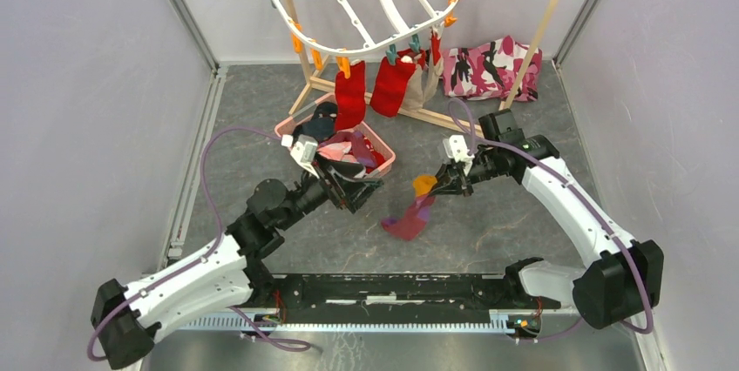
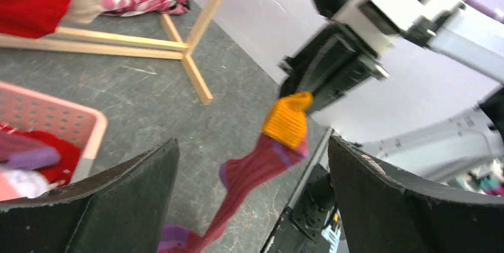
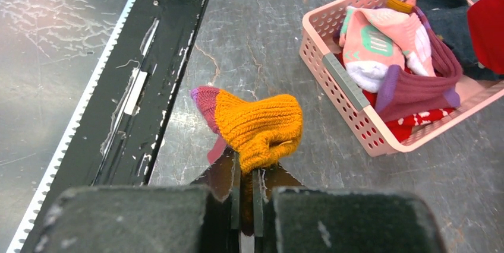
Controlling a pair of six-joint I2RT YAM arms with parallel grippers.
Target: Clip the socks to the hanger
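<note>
From my right gripper, shut on its orange cuff, hangs a maroon sock with purple patches. The same orange cuff shows in the left wrist view with the maroon part trailing down. My left gripper stands open to the left of the sock, with nothing held; its fingers are spread wide at the bottom of its own view. The white oval hanger carries orange and teal clips around its rim. Red socks and a beige one hang from its front side.
A pink basket with several socks stands behind my left gripper. Wooden frame legs cross the floor under the hanger. A pink camouflage bag lies by the back wall. Bare grey floor spreads around the held sock.
</note>
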